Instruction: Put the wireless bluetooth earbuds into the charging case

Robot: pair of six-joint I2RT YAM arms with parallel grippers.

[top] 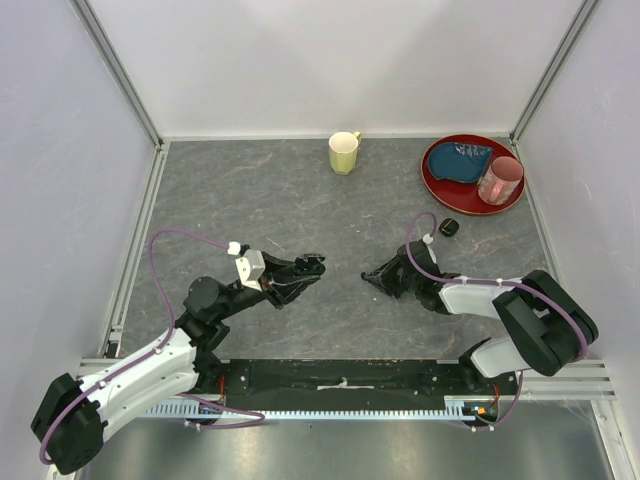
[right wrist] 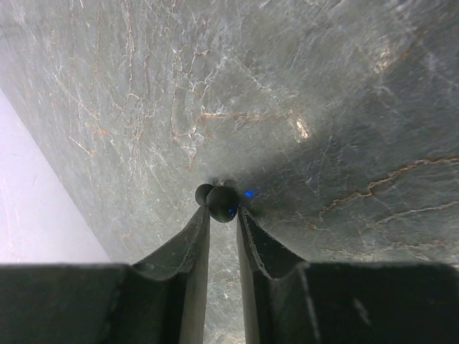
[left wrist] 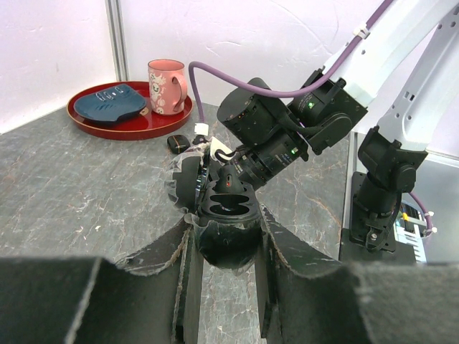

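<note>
The black charging case [left wrist: 229, 233] is held up in the left wrist view with its lid raised and my left gripper shut on it; from the top it is at centre-left, above the table. My right gripper is low over the table with its fingertips at a small dark rounded earbud [right wrist: 222, 202]; whether they grip it cannot be told. A second dark rounded shape [right wrist: 203, 193] touches it, possibly part of the same bud.
A red tray [top: 445, 195] with a blue dish and pink mug [top: 499, 182] stands back right. A yellow mug [top: 343, 153] is at the back centre. A small black object [top: 449, 227] lies near the tray. The left of the table is clear.
</note>
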